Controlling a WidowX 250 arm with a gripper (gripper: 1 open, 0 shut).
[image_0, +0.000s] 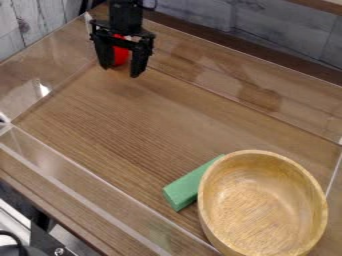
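My black gripper (123, 42) is at the upper left of the camera view, over a red object (120, 58) that is partly hidden behind it. The fingers are apart, with the red object showing between them.
A green block (189, 188) lies at the lower right beside a large yellow bowl (262, 215). The wooden table (160, 120) is bare across its middle. Its edge runs along the lower left.
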